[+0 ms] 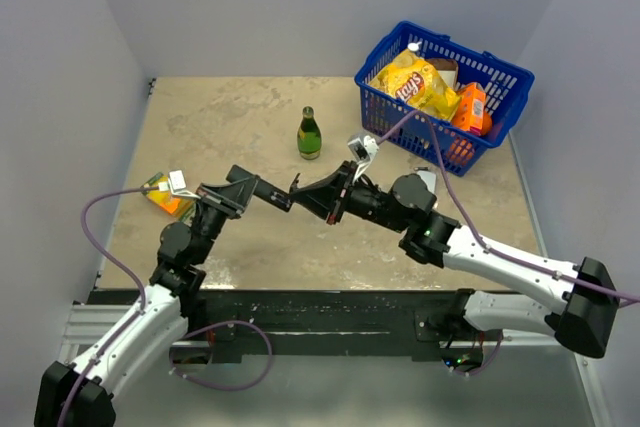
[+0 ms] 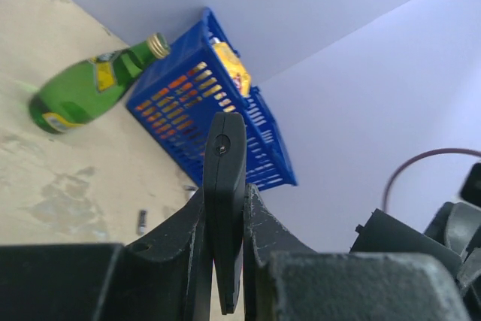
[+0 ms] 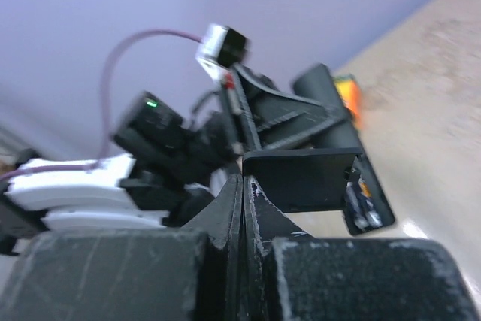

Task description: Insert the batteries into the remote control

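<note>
A black remote control (image 1: 262,192) is raised over the table in my left gripper (image 1: 236,195), which is shut on it; in the left wrist view it (image 2: 225,186) stands edge-on between the fingers. The right wrist view shows its back, with what looks like the battery compartment (image 3: 364,201) facing out. My right gripper (image 1: 298,197) is shut at the remote's end, and a thin black panel (image 3: 299,178), possibly the battery cover, sits at its fingertips. Small dark cylinders (image 2: 142,222), possibly batteries, lie on the table in the left wrist view.
A green bottle (image 1: 309,137) stands at the middle back. A blue basket (image 1: 480,77) of groceries fills the back right. An orange-yellow pack (image 1: 162,197) lies at the left, behind my left arm. The front middle of the table is clear.
</note>
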